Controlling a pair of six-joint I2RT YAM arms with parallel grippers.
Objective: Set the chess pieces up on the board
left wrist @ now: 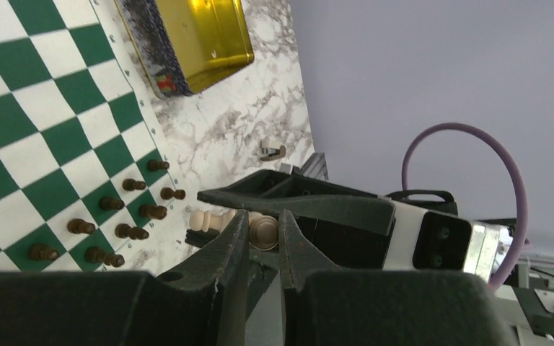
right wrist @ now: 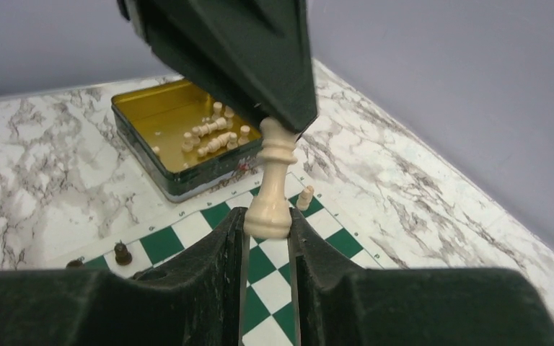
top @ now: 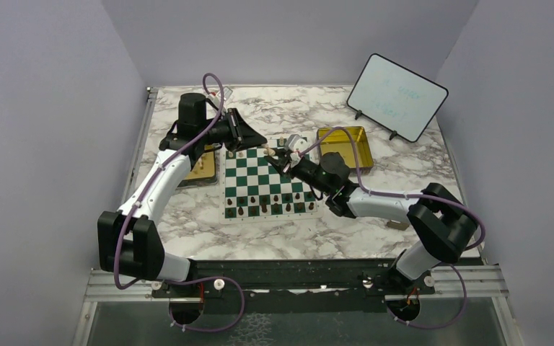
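A cream chess piece (right wrist: 275, 180) is held between my two grippers above the board (top: 251, 180). My left gripper is shut on one end of it. My right gripper has its fingertips at the piece's wide end; whether they grip it is hard to tell. Dark pieces (left wrist: 81, 226) stand in rows along the near side of the green-and-white board. A few light pieces (right wrist: 305, 197) stand at the far side.
A tin with loose light pieces (right wrist: 156, 130) sits left of the board; an empty-looking yellow tin (top: 353, 144) is at the right. A whiteboard (top: 397, 94) stands back right. The front marble strip is clear.
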